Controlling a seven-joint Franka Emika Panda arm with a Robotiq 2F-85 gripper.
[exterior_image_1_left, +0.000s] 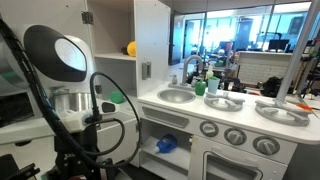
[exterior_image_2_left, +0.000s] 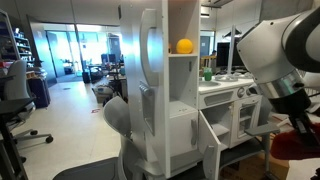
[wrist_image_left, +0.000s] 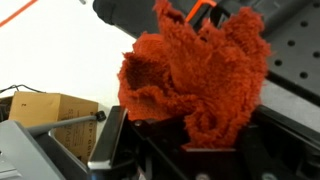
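A bunched red fluffy cloth (wrist_image_left: 205, 75) fills the middle of the wrist view, directly in front of my gripper. The dark fingers are shut on its lower part, and the cloth hides the fingertips. In exterior view 2, the red cloth (exterior_image_2_left: 295, 146) hangs below the wrist at the right edge. Exterior view 1 has the white arm (exterior_image_1_left: 65, 60) at the left, its gripper end low and partly cut off by the frame.
A toy kitchen with a sink (exterior_image_1_left: 177, 95) and stove knobs (exterior_image_1_left: 235, 136) stands to the right. A blue object (exterior_image_1_left: 166, 144) lies on its open lower shelf. An orange ball (exterior_image_2_left: 184, 46) sits in the tall cabinet. A cardboard box (wrist_image_left: 50, 107) is on the floor.
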